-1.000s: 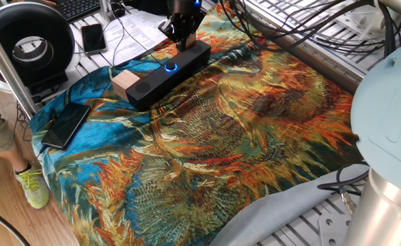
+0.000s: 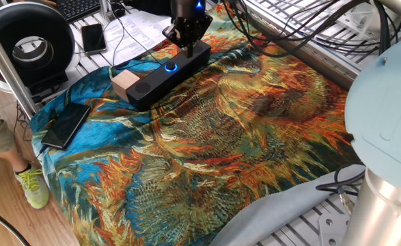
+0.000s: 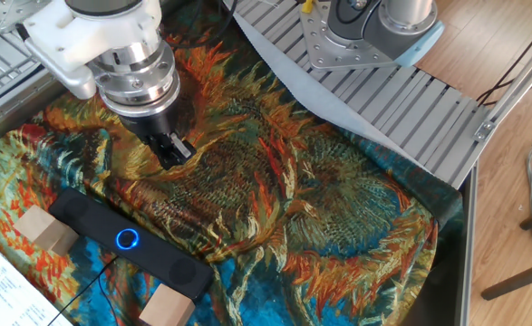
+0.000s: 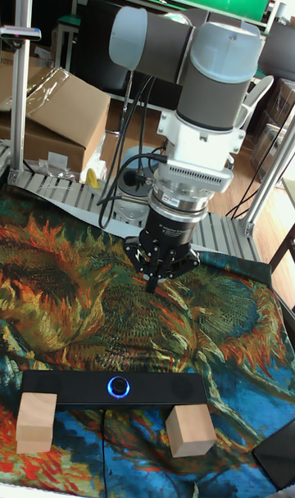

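Note:
A long black speaker bar (image 3: 161, 257) with a glowing blue ring lies on the patterned cloth. Two light wooden blocks sit along one long side of it, one block (image 4: 36, 421) near its left end and the other block (image 4: 190, 430) near its right end in exterior view 3. My gripper (image 4: 152, 285) points down above the cloth, on the bar's other side from the blocks. Its fingertips are together, and nothing shows between them. In exterior view 1 the gripper (image 2: 190, 52) overlaps the bar's far end and hides one block.
A dark phone (image 2: 66, 126) lies on the cloth near its edge. Paper sheets (image 2: 133, 35) and another phone (image 2: 93, 39) are beyond the bar. Cables (image 2: 289, 41) hang near the arm. The sunflower-patterned cloth (image 3: 329, 195) is largely bare.
Over the last second my gripper has shifted slightly to the right and down in exterior view 1. The bar, the visible block and the phones have stayed put.

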